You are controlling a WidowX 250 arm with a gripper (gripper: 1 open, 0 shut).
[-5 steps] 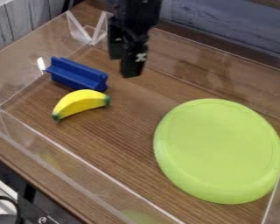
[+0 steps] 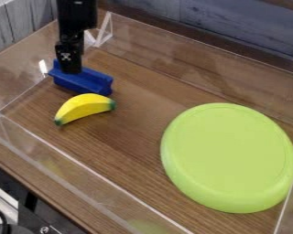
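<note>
My black gripper [image 2: 69, 57] hangs low over the back-left end of a blue block [image 2: 85, 80], which lies on the wooden table at the left. Its fingertips are at the block; whether they are open or shut is hard to make out. A yellow banana [image 2: 83, 108] lies just in front of the block. A large light-green round plate [image 2: 227, 155] rests at the right front.
Clear walls edge the wooden table [image 2: 149, 64]. The middle and back right of the table are free.
My gripper has moved left and down from above the table's back middle to the left end of the blue block. The banana and plate have stayed put.
</note>
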